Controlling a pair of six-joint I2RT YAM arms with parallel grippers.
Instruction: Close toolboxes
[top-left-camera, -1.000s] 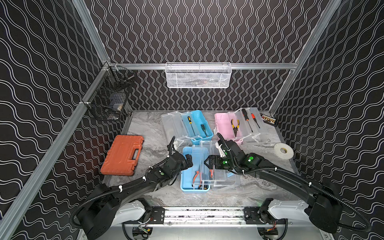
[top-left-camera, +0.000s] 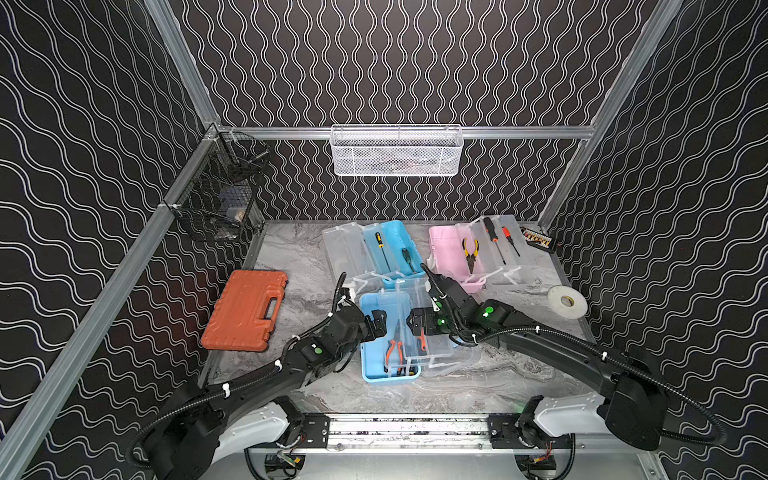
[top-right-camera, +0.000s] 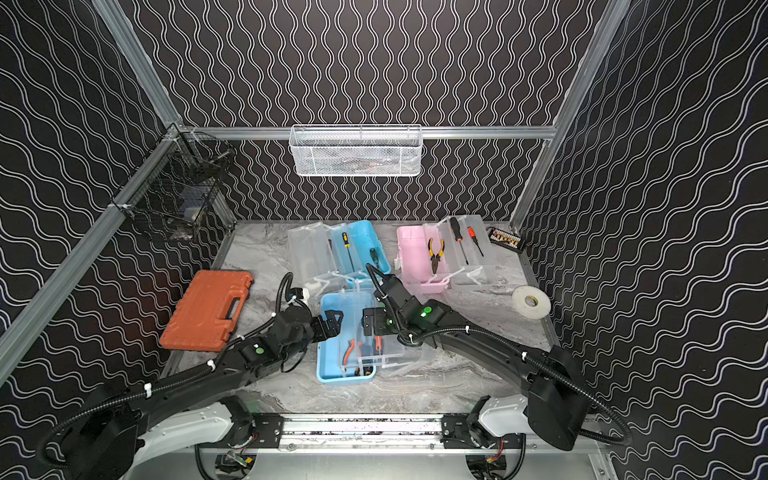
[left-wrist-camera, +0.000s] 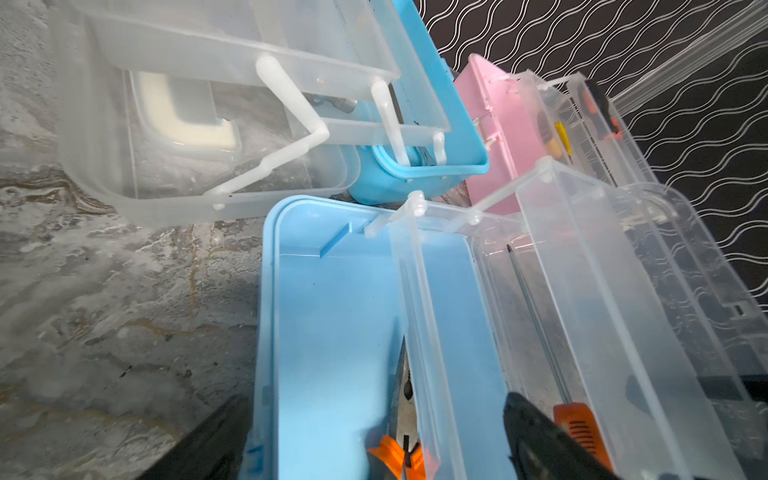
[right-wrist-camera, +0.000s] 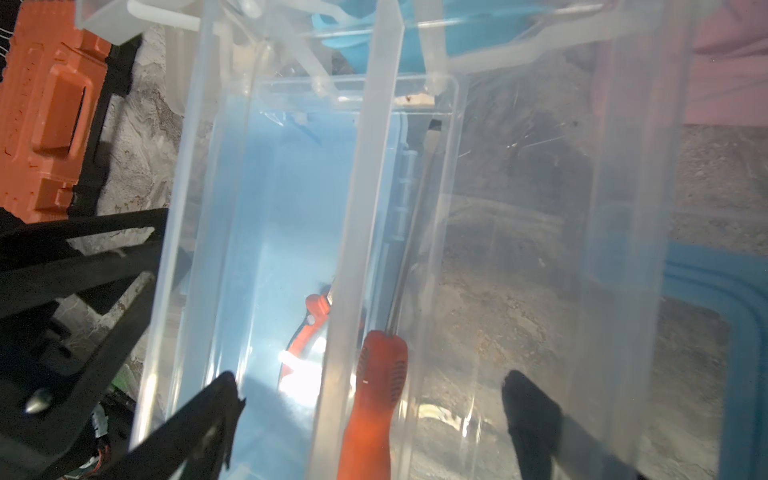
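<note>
Nearest stands a light blue toolbox, its clear tray and lid swung out to the right. Orange-handled pliers lie in the base; a screwdriver with an orange handle lies in the tray. My left gripper is open at the box's left side, one finger outside the wall and one on the inner side. Open too, my right gripper is over the clear tray, nothing held. Contact with the box cannot be made out. Behind, a second blue toolbox and a pink toolbox stand open.
An orange case lies at the left. On the right are a white tape roll and a small bit set. A white wire basket hangs at the back. Free table shows between the orange case and the blue boxes.
My right gripper has moved slightly left over the tray. The near blue toolbox has shifted a little left. My left gripper has stayed almost in place, still open.
</note>
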